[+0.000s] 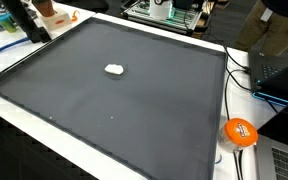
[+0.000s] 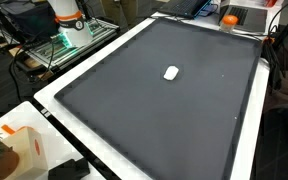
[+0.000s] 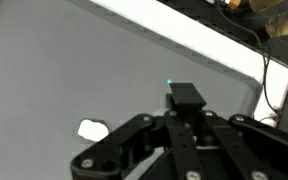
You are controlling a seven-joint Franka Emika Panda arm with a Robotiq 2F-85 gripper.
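Observation:
A small white rounded object [image 1: 114,69] lies alone on the dark grey board [image 1: 134,110], towards its far side in exterior view 1. The same white object [image 2: 171,73] shows near the upper middle of the board in exterior view 2. In the wrist view it [image 3: 93,130] is to the left of my black gripper, clearly apart from it. The gripper's fingers are together. A tiny teal spot shows by their tips; whether it belongs to something held cannot be told. Neither exterior view shows the gripper.
An orange-topped container [image 1: 238,133] stands beside the board, near a laptop [image 1: 282,160]. Cables run along the white table edge. A white robot base [image 2: 72,25] with an orange ring is at the left in exterior view 2. Most of the board is bare.

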